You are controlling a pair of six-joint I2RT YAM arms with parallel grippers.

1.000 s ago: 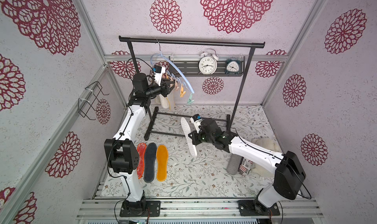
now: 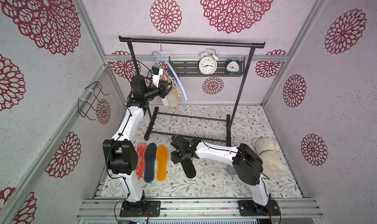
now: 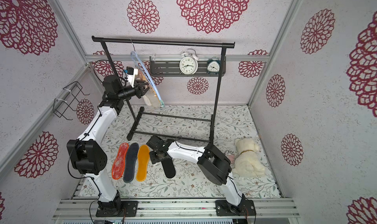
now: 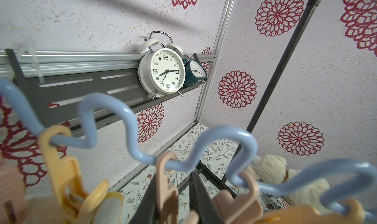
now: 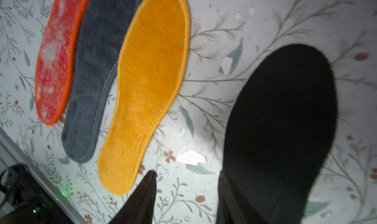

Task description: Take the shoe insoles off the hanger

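Observation:
A blue clip hanger (image 2: pixel 176 78) hangs from the rack, with pale insoles (image 2: pixel 172 100) behind its clips at the left. My left gripper (image 2: pixel 168 87) is shut on a peach clip (image 4: pixel 166 186) in the left wrist view. Red (image 3: pixel 119 161), dark grey (image 3: pixel 129 165) and yellow (image 3: pixel 142 165) insoles lie side by side on the mat. A black insole (image 5: pixel 276 117) lies to their right. My right gripper is just above it, open, with nothing visible between its fingers.
The black rack (image 2: pixel 242 90) stands across the back, with two clocks (image 2: pixel 208 65) on a shelf behind. A white plush toy (image 3: pixel 249 163) sits at the right beside a striped item. The left wall carries a wire holder (image 2: pixel 89 104).
My right gripper has carried an insole down to the mat, where it now lies flat, black side up, and let it go. My left gripper and the hanger have shifted slightly.

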